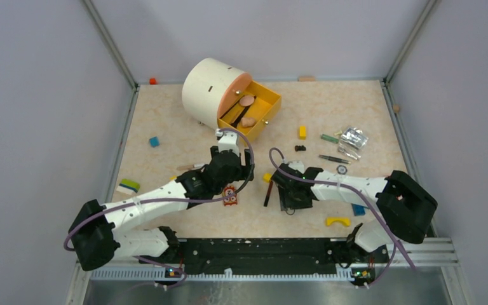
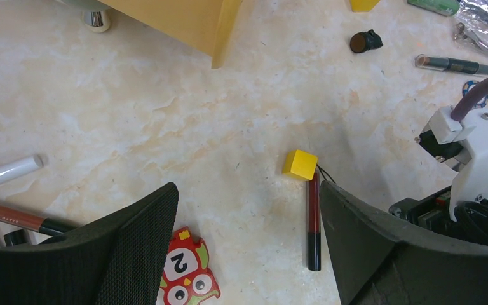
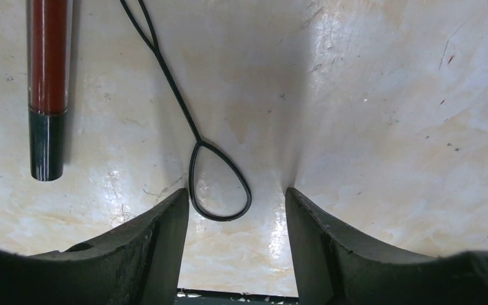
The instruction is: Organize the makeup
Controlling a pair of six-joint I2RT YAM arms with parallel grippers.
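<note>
My right gripper is open low over a black cord loop [image 3: 220,216], whose left side lies by one fingertip. A dark red lipgloss tube lies left of it, also beside a yellow cube [image 2: 300,165] in the left wrist view. My left gripper is open above the table, nothing between its fingers. A white round organizer [image 1: 206,89] with an open yellow drawer [image 1: 264,97] holding brushes stands at the back. A white-capped tube [image 2: 13,171] and a brown pencil [image 2: 9,215] lie at the left in the left wrist view.
An owl toy [image 2: 190,283], a blue block [image 1: 154,142], a yellow arched block [image 1: 338,222], a black clip [image 2: 365,41], pens and a silver packet [image 1: 354,137] lie around the table [image 1: 152,114]. The back right is fairly clear.
</note>
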